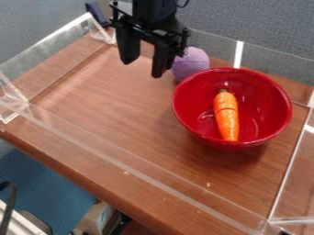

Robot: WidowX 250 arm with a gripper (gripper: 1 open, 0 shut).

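Note:
The black gripper (145,57) hangs over the back middle of the wooden table, its fingers apart with nothing visible between them. A red bowl (263,124) sits on the right side of the table, holding an orange carrot (226,115). A purple round object (192,62) lies behind the bowl, just right of the gripper, partly hidden by it.
Clear plastic walls (37,67) border the wooden table (105,124) at the left, back and right. The table's left and middle are bare. A floor with a box and cables lies below the front-left edge.

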